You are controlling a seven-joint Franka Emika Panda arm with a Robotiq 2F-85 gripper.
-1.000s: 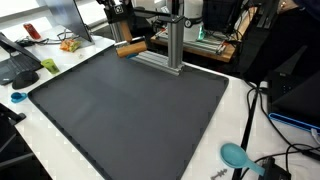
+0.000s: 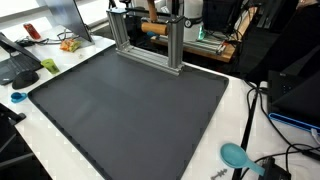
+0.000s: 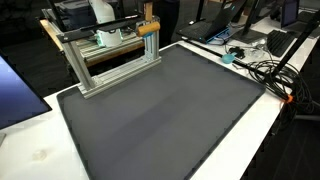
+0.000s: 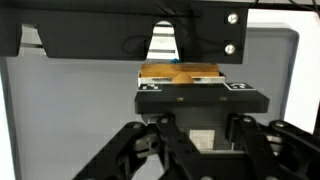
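An orange-brown piece [image 2: 155, 28] hangs high at the metal frame [image 2: 175, 45], close to its upright in exterior view 1. In exterior view 2 the same orange-brown piece [image 3: 148, 28] is beside the upright at the frame's right end. My gripper fills the lower middle of the wrist view, shut on this piece, whose wood-coloured face [image 4: 180, 71] with a blue spot shows past a black bar. The grip itself is mostly hidden. A black beam [image 4: 90, 38] runs just beyond the piece; whether they touch cannot be told.
The dark mat [image 2: 130, 110] is empty and takes up most of the table. A turquoise spoon-like item [image 2: 238, 157] lies near the front right. A green cup [image 2: 49, 65] and cables are off to the left.
Over the last second, the orange-brown piece has risen and moved right in exterior view 1, from left of the upright to close against it. The table items have not moved.
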